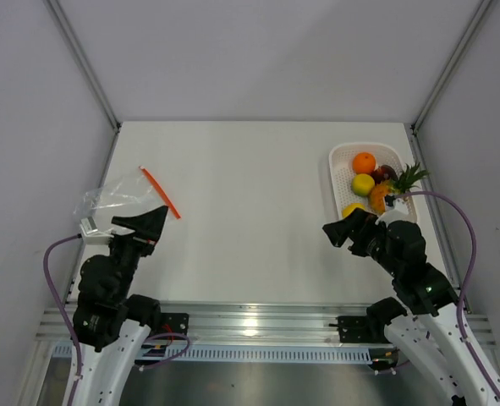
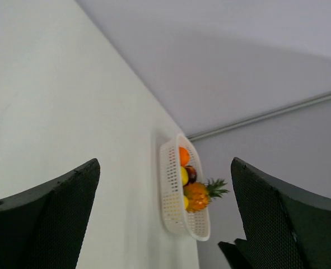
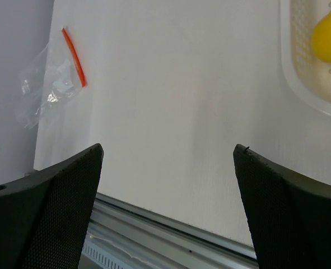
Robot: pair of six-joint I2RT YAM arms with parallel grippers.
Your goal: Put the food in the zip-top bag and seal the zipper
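Observation:
A clear zip top bag [image 1: 121,196] with a red zipper strip [image 1: 160,192] lies flat at the table's left side; its strip [image 3: 74,56] also shows in the right wrist view. The food sits in a white basket [image 1: 341,173] at the right: an orange [image 1: 364,162], a green-yellow fruit [image 1: 362,185], a yellow fruit [image 1: 353,209], a dark red fruit and a pineapple [image 2: 196,196]. My left gripper [image 1: 136,228] is open and empty, near the bag's front end. Open and empty too, my right gripper [image 1: 343,235] hovers just in front of the basket's left corner.
The white table [image 1: 250,211] is bare between bag and basket. Grey walls [image 1: 262,59] close in the back and both sides, and a metal rail [image 1: 258,315] runs along the front edge.

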